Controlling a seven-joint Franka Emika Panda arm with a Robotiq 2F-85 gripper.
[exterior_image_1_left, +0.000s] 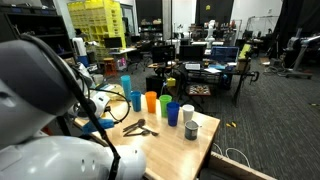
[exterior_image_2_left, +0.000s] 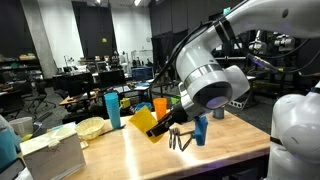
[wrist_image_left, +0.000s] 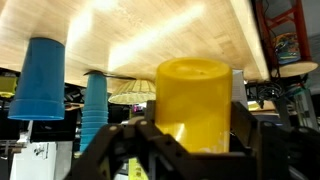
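A yellow cup is held tilted above the table in exterior view 2, with my gripper shut on it. The wrist view shows the same yellow cup close up between the fingers, its orange-yellow base end facing the camera. The large white arm fills the left and lower part of exterior view 1, and there the grip on the cup is hard to make out.
Cups stand on the table: orange, green, dark blue and a grey mug. Utensils lie nearer the arm. A tall blue stack and a wicker basket stand at the left in exterior view 2.
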